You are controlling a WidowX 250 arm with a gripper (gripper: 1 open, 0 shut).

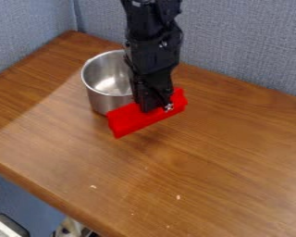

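My black gripper point(158, 98) hangs over a red oblong object point(129, 120) and is shut on it, holding it tilted in front of a steel pot point(104, 72). The pot stands upright on the wooden table, partly hidden by my arm and the red object. The fingertips are dark and partly hidden against the object.
The wooden table point(225, 167) is clear to the right and in front. Grey padded walls stand along the back and left. Beyond the table's front left edge, some dark and white items lie low down.
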